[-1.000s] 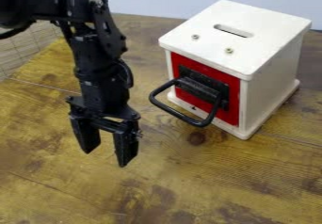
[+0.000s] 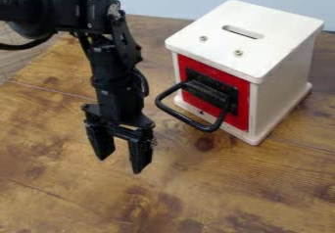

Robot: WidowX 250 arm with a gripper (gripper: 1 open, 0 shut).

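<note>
My black gripper point(image 2: 118, 147) hangs low over the wooden table at the left, its two fingers apart and empty. To its right stands a white toy toaster oven point(image 2: 281, 75) with a slot and two knobs on the sloped top. Its red front point(image 2: 191, 68) carries a black door with a black loop handle point(image 2: 207, 125) sticking out toward my arm. The gripper is left of and below that handle, apart from it.
The wooden table point(image 2: 157, 203) is bare in front of the oven and gripper. A white surface runs along the back edge, and a tiled area shows at the far left behind the arm.
The gripper has shifted slightly right over the last second. The oven has not moved.
</note>
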